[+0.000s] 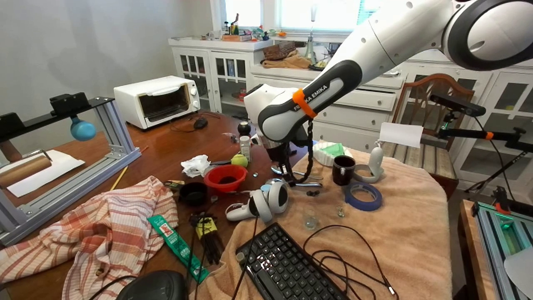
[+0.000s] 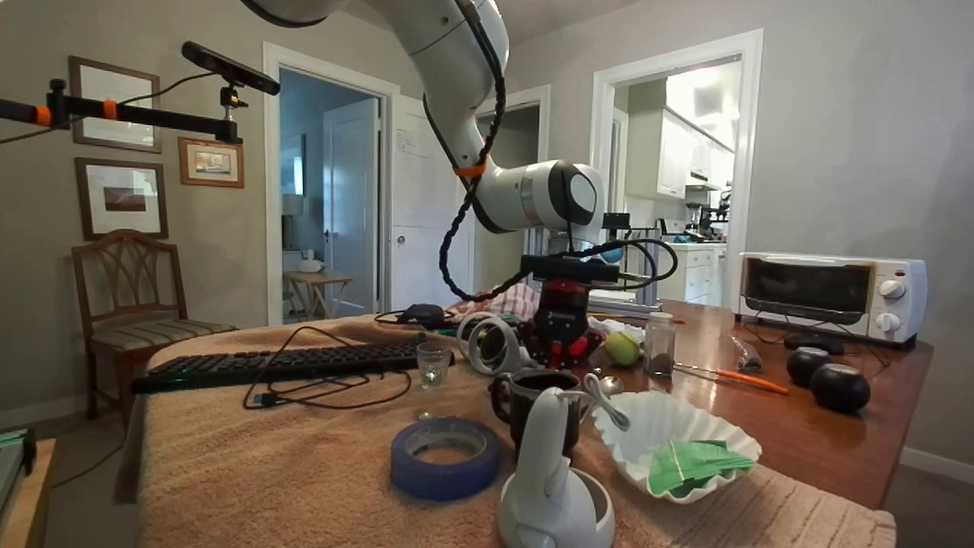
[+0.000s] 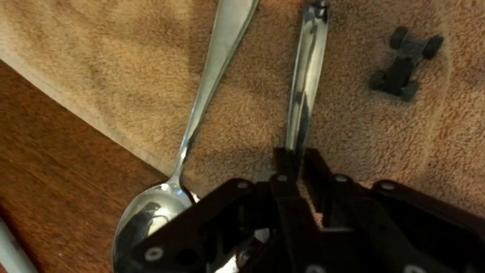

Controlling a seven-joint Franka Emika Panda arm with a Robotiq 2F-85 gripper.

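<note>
In the wrist view, a metal utensil's handle runs down between the fingers of my gripper. The fingers are part open, with a narrow gap visible to the right of the handle. My gripper hides the utensil's lower end. A silver spoon lies to the left, its handle on the tan towel and its bowl over the dark wood. From exterior view 1, the gripper is low at the towel's edge among the cutlery. Exterior view 2 shows it behind the dark mug.
A small black wheeled toy lies right of the utensil. The white headset controller, red bowl, blue tape roll and white fluted dish surround the gripper. Bare towel lies right of the cables.
</note>
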